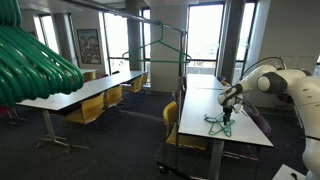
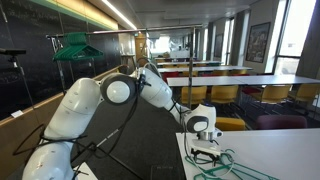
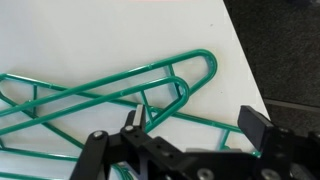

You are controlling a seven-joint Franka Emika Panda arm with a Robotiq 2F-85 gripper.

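Several green hangers (image 3: pixel 140 72) lie overlapping on the white table (image 3: pixel 130 25) in the wrist view. The same loose pile of hangers (image 1: pixel 216 124) shows near the table's edge in exterior view 1, and the hangers (image 2: pixel 222 168) appear at the bottom of exterior view 2. Low over them is my gripper, its dark fingers spread wide apart and nothing clamped between them. Green tubing passes beneath and beside the fingers; whether any finger touches it I cannot tell. The gripper's body hides part of the pile.
A metal rack (image 1: pixel 184 80) stands beside the table with one green hanger (image 1: pixel 158 48) on its rail and a dense row of hangers (image 1: pixel 35 70) at near left. Yellow chairs (image 1: pixel 170 118) line the table. Its far part is bare.
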